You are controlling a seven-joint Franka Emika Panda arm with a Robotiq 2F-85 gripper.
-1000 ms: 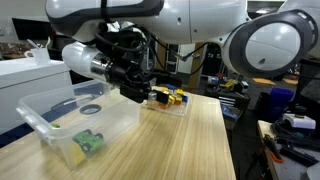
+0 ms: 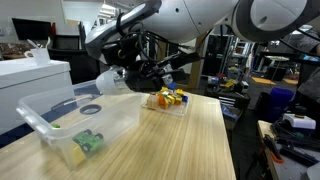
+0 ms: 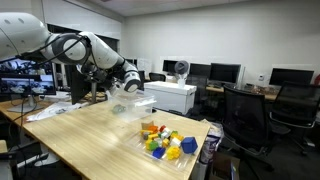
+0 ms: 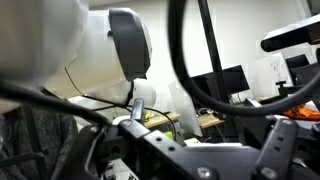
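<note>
In exterior view 1 my gripper [image 2: 152,76] is raised above the table, near the right end of a clear plastic bin [image 2: 128,118]. Green items [image 2: 88,140] show through the bin's near wall. Beyond it, colourful blocks [image 2: 168,98] are gathered in a shallow clear tray; exterior view 2 has the same blocks [image 3: 174,140] at the table's near right. Dark gripper parts fill the bottom of the wrist view, with the white arm at upper left. Neither the fingertips nor anything held between them can be made out.
Bare wooden table [image 2: 185,145] lies to the right of the bin. Office chairs [image 3: 253,122] stand beyond the table in exterior view 2. A white cabinet [image 3: 174,96] and monitors are behind.
The gripper has risen and its wrist has turned, leaving it higher than a second ago. The bin and the blocks look unmoved.
</note>
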